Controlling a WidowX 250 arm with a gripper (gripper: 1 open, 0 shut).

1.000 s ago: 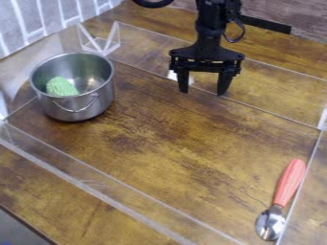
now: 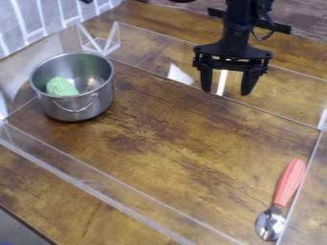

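Observation:
My black gripper (image 2: 232,69) hangs over the back right of the wooden table, open, with a pale upright strip visible behind or between its fingers; I cannot tell what that strip is. A steel pot (image 2: 92,94) with a handle sits at the left, holding a green textured object (image 2: 60,85). A scoop-like utensil with a red handle (image 2: 290,183) and metal head (image 2: 270,222) lies at the front right.
The middle of the table (image 2: 166,153) is bare. Clear low borders run along the table's sides and back. A white frame (image 2: 109,44) and striped surface stand at the back left.
The gripper has shifted to the right over the last second, after a slight move left. The pot and the red-handled utensil have not moved.

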